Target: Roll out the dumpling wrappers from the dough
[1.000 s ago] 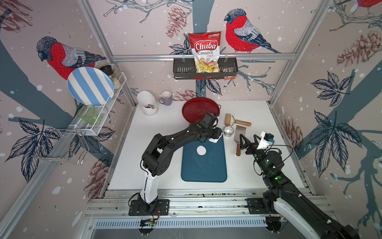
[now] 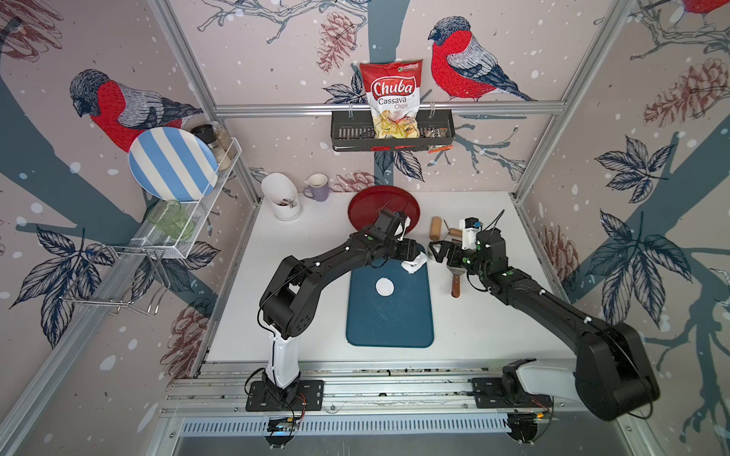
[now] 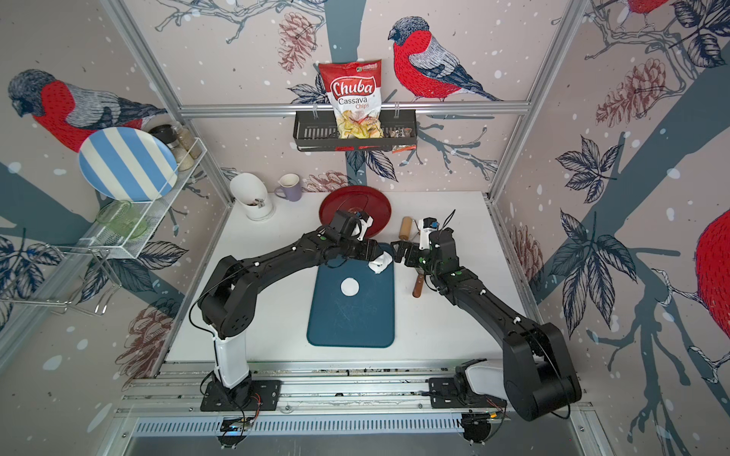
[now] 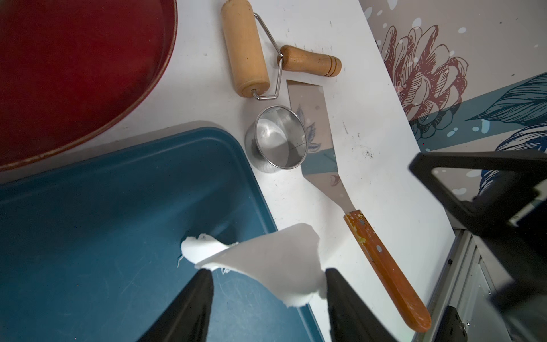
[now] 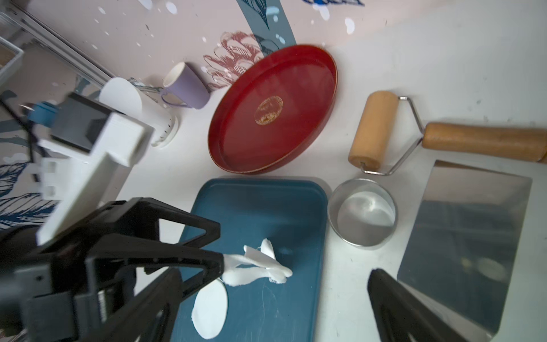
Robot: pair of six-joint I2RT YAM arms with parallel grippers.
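Note:
My left gripper has its fingers apart over the far right part of the blue tray (image 4: 102,228). A soft, folded strip of white dough (image 4: 285,259) lies across the gap and touches at least one finger; whether it clings cannot be told. Under it, more white dough (image 4: 202,248) rests on the tray. A round, flat white wrapper (image 2: 384,286) lies left of centre on that tray. My right gripper is open and empty, facing the left one. The roller (image 4: 245,51) with wooden handle lies behind the steel cutter ring (image 4: 279,136).
A spatula (image 4: 376,250) lies right of the tray, its blade beside the ring. Behind the tray stands a red round tray (image 5: 296,102). A mug (image 2: 316,187) and white holder (image 2: 281,196) are at the back left. The tray's front half is clear.
My right gripper has swung left and inward from the table's right side, now close to the left gripper. The left gripper has shifted slightly, and the dough near it shows more.

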